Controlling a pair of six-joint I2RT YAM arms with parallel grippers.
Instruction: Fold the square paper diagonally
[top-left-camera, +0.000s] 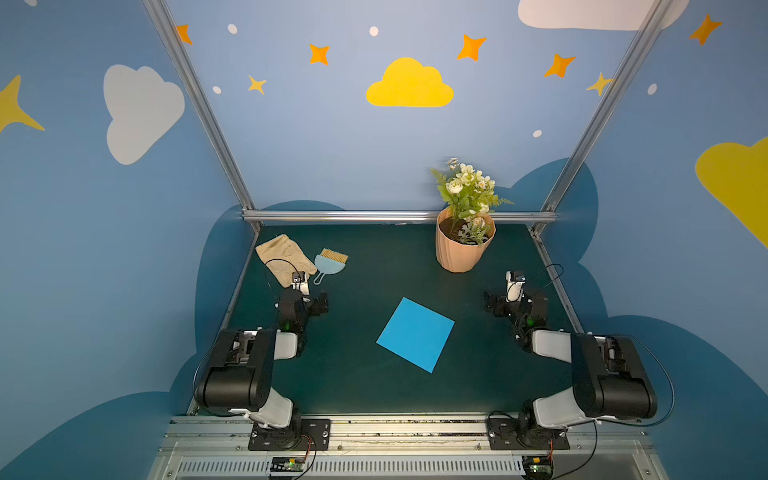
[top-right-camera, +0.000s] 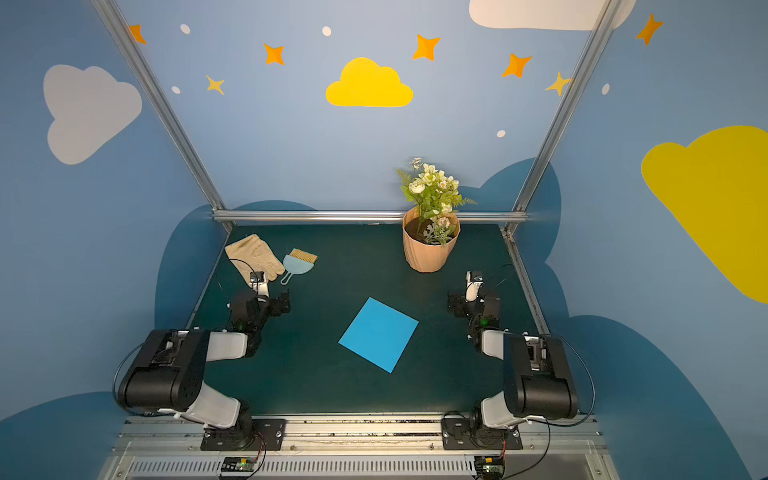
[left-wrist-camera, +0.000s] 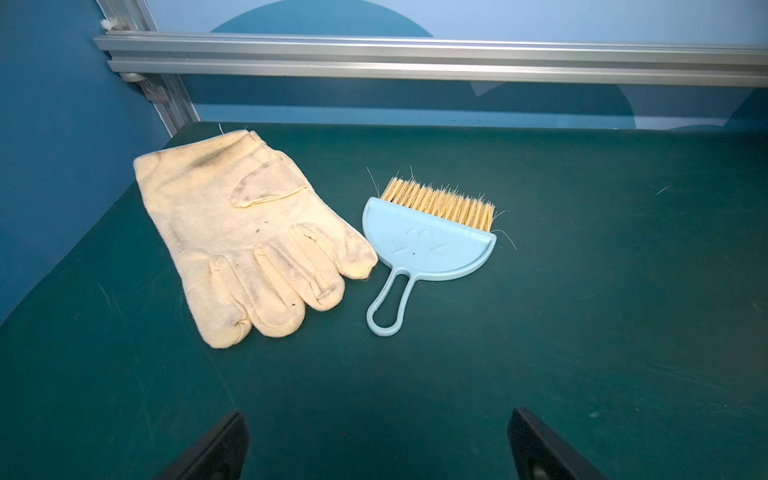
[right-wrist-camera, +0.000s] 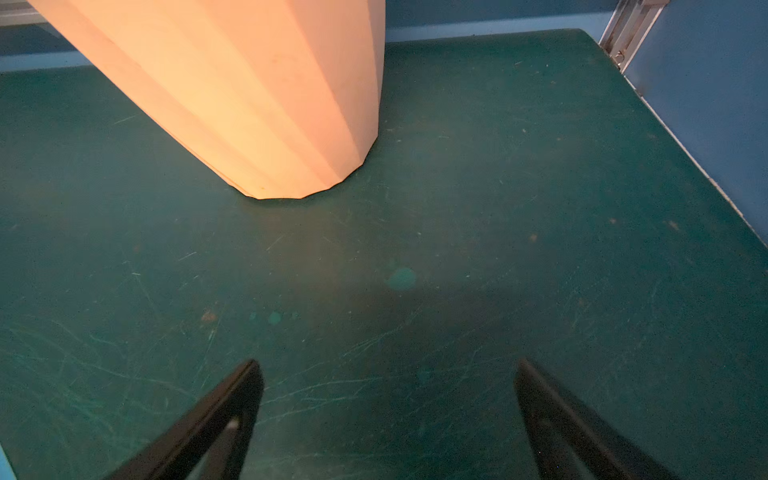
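A flat blue square paper (top-left-camera: 416, 334) lies unfolded on the dark green table, turned at an angle, with one corner toward the back and one toward the front; the top right view shows the same blue paper (top-right-camera: 379, 335). To its left and apart from it is my left gripper, its fingers spread wide with only bare table between them. On the paper's right side, also clear of it, my right gripper stands open and empty. A sliver of the paper (right-wrist-camera: 5, 465) enters the right wrist view at the lower left edge.
A beige glove (left-wrist-camera: 256, 232) and a light blue dustpan (left-wrist-camera: 428, 244) with a bristle brush (left-wrist-camera: 440, 204) lie at the back left. A peach flowerpot (top-left-camera: 460, 249) with white flowers stands back right. Table around the paper is clear.
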